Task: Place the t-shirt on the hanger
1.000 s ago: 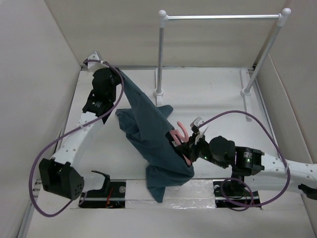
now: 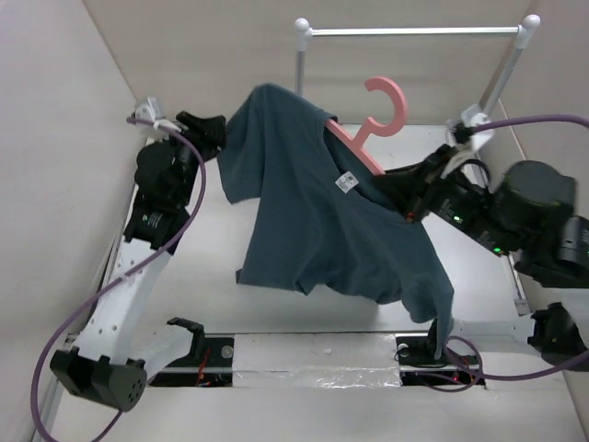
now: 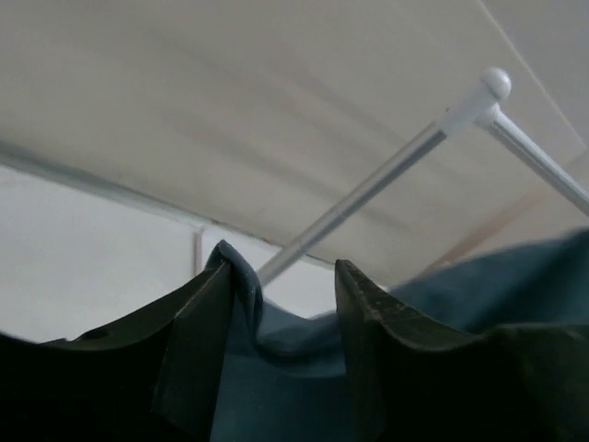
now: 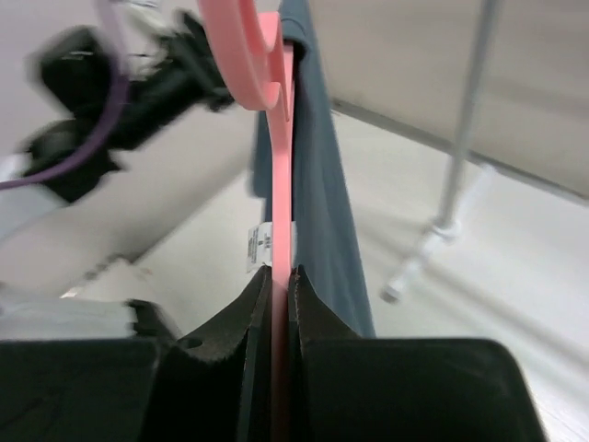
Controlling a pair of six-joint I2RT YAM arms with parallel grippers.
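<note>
The dark teal t-shirt [image 2: 304, 212] hangs in the air draped over the pink hanger [image 2: 396, 106], whose hook sticks out above the collar, beside a white tag. My right gripper [image 2: 409, 184] is shut on the hanger, seen also running between its fingertips. My left gripper [image 2: 212, 133] is at the shirt's upper left corner; in the left wrist view its fingers stand part open around a fold of fabric [image 3: 239, 285], and I cannot tell whether it grips it.
A white rack with a top rail [image 2: 414, 31] stands at the back, behind the raised shirt. Pale walls enclose the workspace on the sides. The white floor is mostly bare around the shirt.
My right gripper has risen and moved back with the hanger and shirt. The left arm has shifted slightly forward, and the shirt's left end now droops rather than stretching taut.
</note>
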